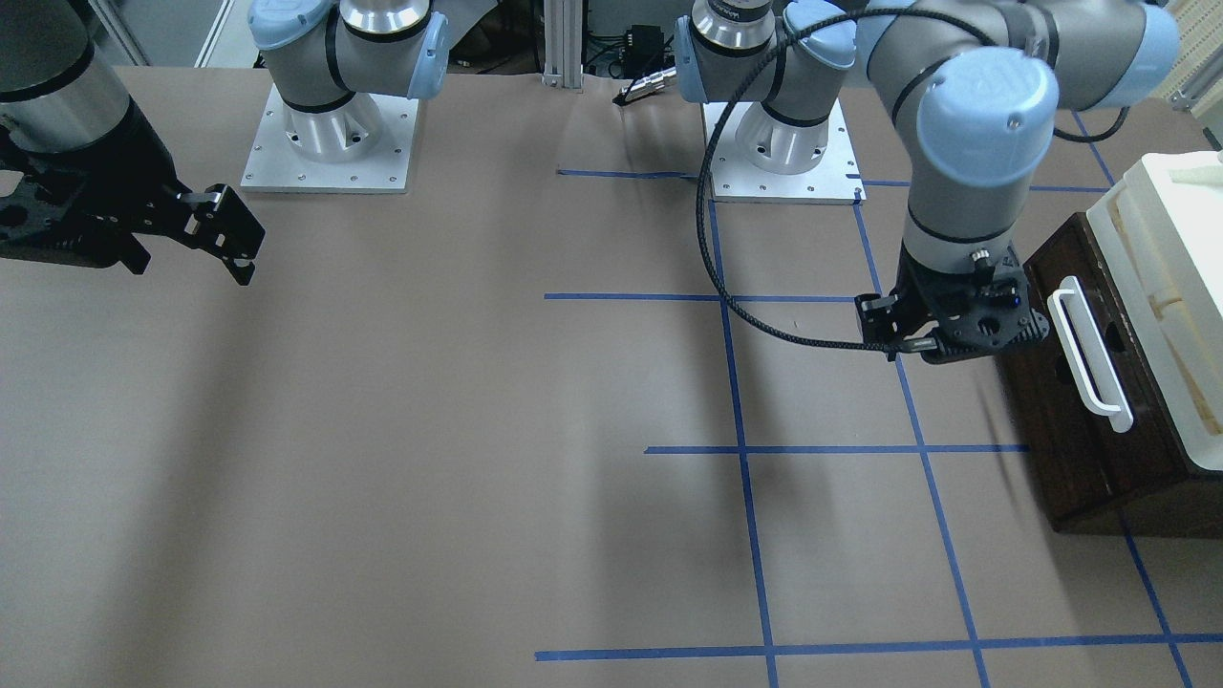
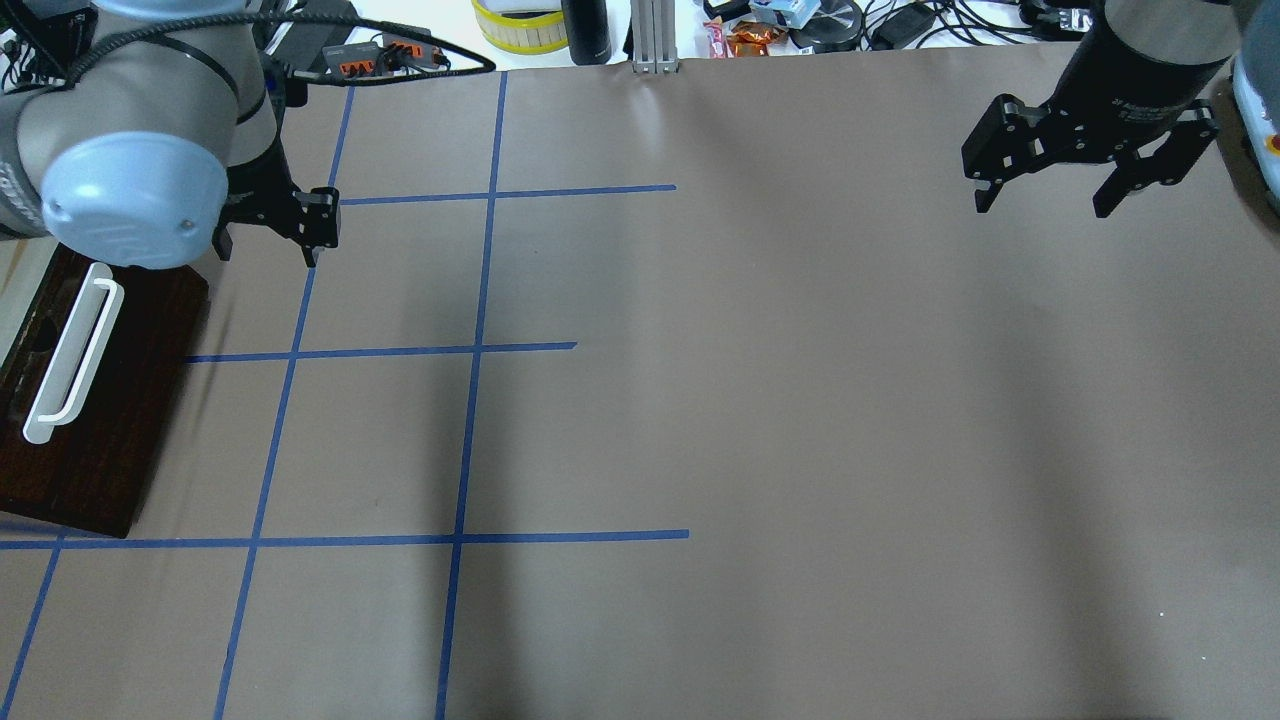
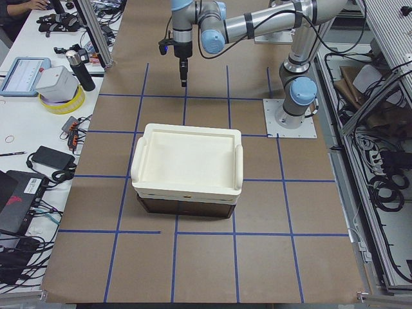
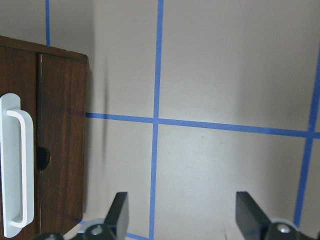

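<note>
A dark wooden cabinet (image 1: 1055, 459) with a white handle (image 1: 1095, 361) and a cream tray (image 3: 187, 161) on top stands at the right of the front view; its handle (image 4: 25, 170) fills the left edge of the wrist view. My gripper (image 2: 264, 257) hangs above the floor beside the cabinet, apart from the handle. In the wrist view the fingertips (image 4: 242, 205) are wide apart, with nothing between them but taped floor.
A second black gripper (image 2: 1044, 204) hangs at the other side. The taped floor (image 1: 516, 459) between is clear. A cluttered white side table (image 3: 19, 129) runs along the left view's edge.
</note>
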